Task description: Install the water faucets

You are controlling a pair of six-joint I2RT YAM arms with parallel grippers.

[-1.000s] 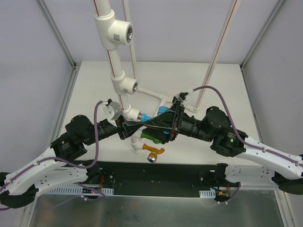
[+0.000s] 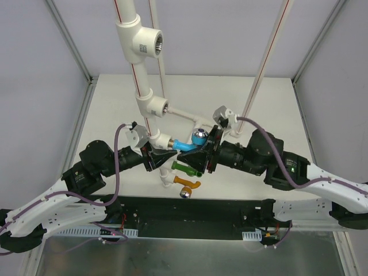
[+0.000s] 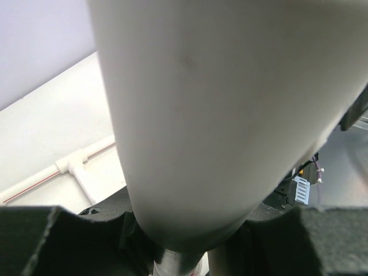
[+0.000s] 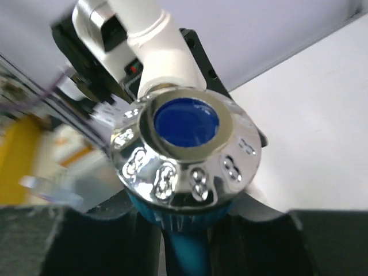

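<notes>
A blue faucet [image 2: 183, 146] joins a white fitting [image 2: 161, 140] on the thick upright pipe, its chrome knob [image 2: 200, 133] showing above my right gripper [image 2: 187, 158]. In the right wrist view this knob [image 4: 185, 148] with its dark blue cap fills the middle, and the blue neck [image 4: 187, 253] lies between the fingers; whether they press on it is unclear. My left gripper is shut on the white pipe [image 3: 213, 115], which fills much of the left wrist view. A green faucet [image 2: 185, 168] and an orange faucet [image 2: 187, 182] sit lower down.
Two white tee fittings with open threaded sockets, an upper one [image 2: 148, 42] and a middle one [image 2: 155, 106], stick out from the pipe. Thin white pipes [image 2: 264, 63] run behind. Both grippers are close together, with little room between them.
My right gripper has shifted and turned beside the blue faucet. Chrome now shows at the faucet's upper end, where only blue showed before. The left arm has stayed still.
</notes>
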